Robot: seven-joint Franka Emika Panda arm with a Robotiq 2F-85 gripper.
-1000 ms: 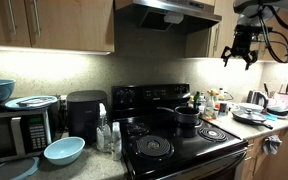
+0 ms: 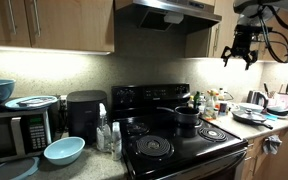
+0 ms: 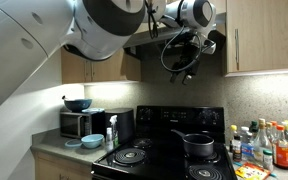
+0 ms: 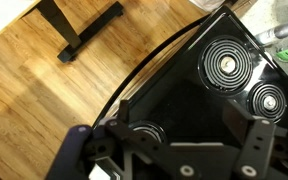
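Note:
My gripper [image 2: 236,64] hangs high in the air at the upper right of exterior view 1, well above the counter. Its fingers are spread apart, open, with nothing between them. In exterior view 2 the arm reaches in from the upper left near the range hood. Below, a dark pot [image 3: 198,145] with a handle sits on the black stove [image 2: 169,150]. The wrist view looks down on the stove's burner [image 4: 226,65] and the wooden floor [image 4: 29,105]; the pot cannot be made out there.
A light blue bowl [image 2: 64,151] and spray bottles [image 2: 103,130] stand left of the stove, by the microwave [image 2: 16,135]. Several bottles [image 3: 269,143] crowd its right side. A pan [image 2: 249,113] lies farther right. The front burners are bare.

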